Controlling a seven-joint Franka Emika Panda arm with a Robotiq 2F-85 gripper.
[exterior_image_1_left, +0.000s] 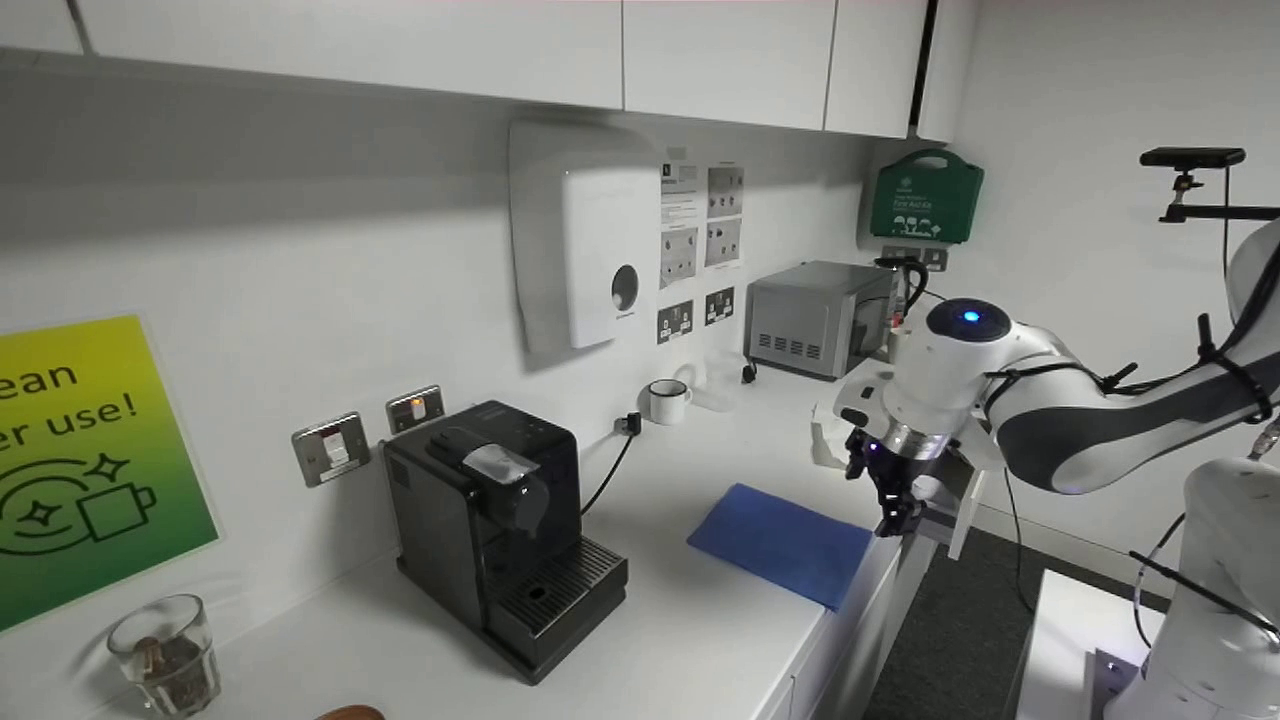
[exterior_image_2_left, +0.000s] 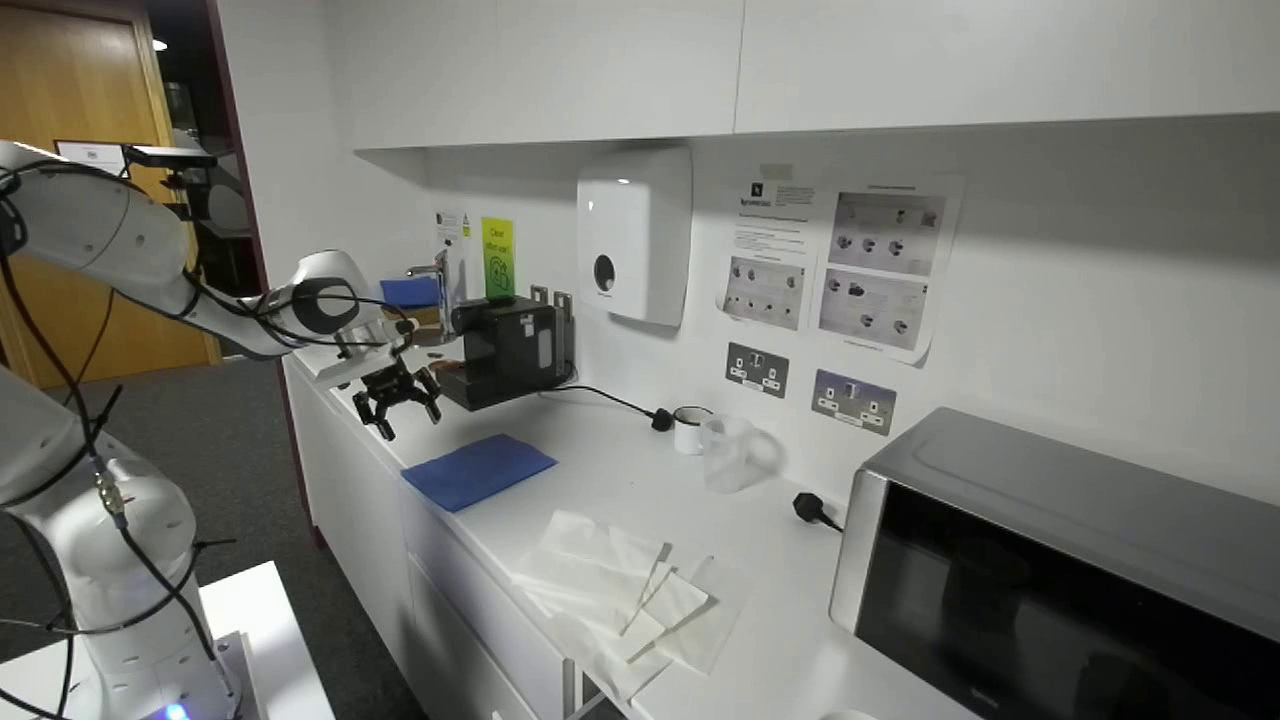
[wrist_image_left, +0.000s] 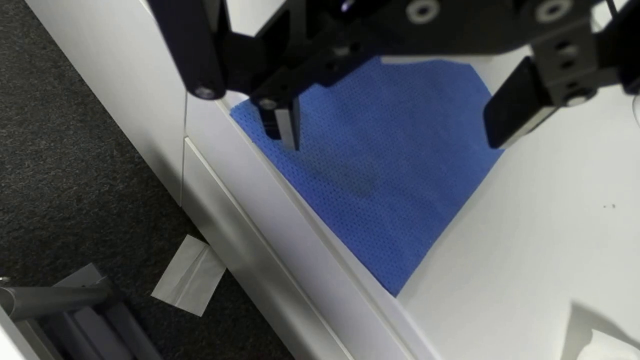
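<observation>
A blue cloth (exterior_image_1_left: 780, 546) lies flat on the white counter (exterior_image_1_left: 672, 588), one corner at the front edge. In the wrist view the cloth (wrist_image_left: 396, 156) fills the middle, below and between the spread fingers. My gripper is open, with nothing held between its fingertips. From exterior view 2, the gripper (exterior_image_2_left: 411, 426) hangs over the counter's front edge, above the cloth (exterior_image_2_left: 480, 470) and apart from it.
A black coffee machine (exterior_image_1_left: 498, 528) stands by the wall. Crumpled white paper (exterior_image_2_left: 636, 594) lies near an open drawer, with the microwave (exterior_image_2_left: 1056, 552) to its right. A white mug (exterior_image_1_left: 667, 401) and a clear jug (exterior_image_2_left: 725, 454) sit at the back.
</observation>
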